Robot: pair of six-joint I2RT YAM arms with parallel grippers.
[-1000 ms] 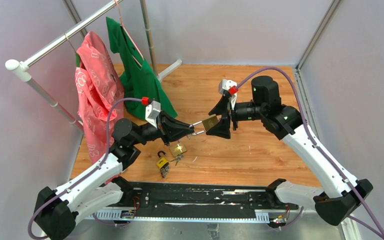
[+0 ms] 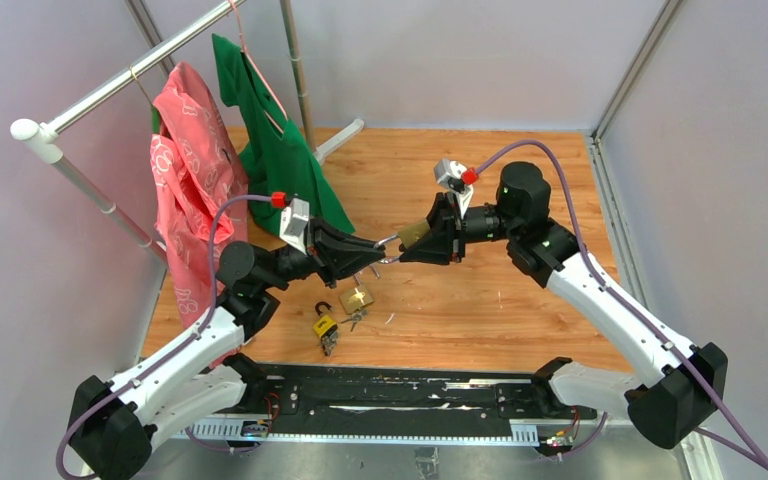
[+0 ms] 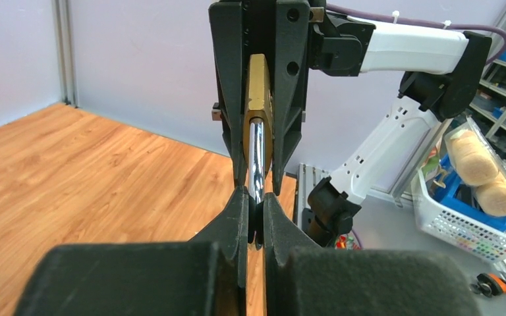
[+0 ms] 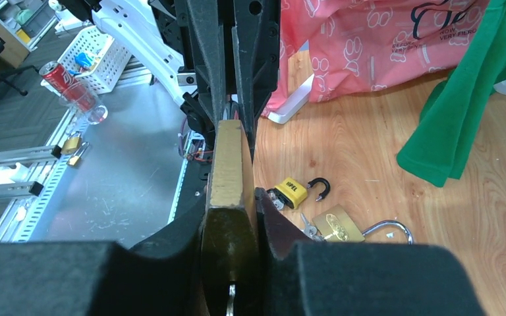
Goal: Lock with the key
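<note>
A brass padlock (image 2: 414, 233) is held in the air between both grippers, its silver shackle (image 3: 256, 151) pointing at my left gripper (image 2: 378, 250), which is shut on that shackle. My right gripper is around the brass body (image 4: 227, 178); whether its fingers press on it I cannot tell. On the board below lie another brass padlock (image 4: 336, 224) with keys (image 4: 309, 229) and a yellow padlock (image 4: 290, 193) with a black shackle and keys.
A pink bag (image 2: 190, 180) and a green cloth (image 2: 285, 175) hang from a rack (image 2: 95, 95) at the left. The board's right part (image 2: 540, 320) is clear.
The right arm has moved slightly left, bringing its gripper further over the padlock's body and closer to my left gripper. The left arm has shifted very little.
</note>
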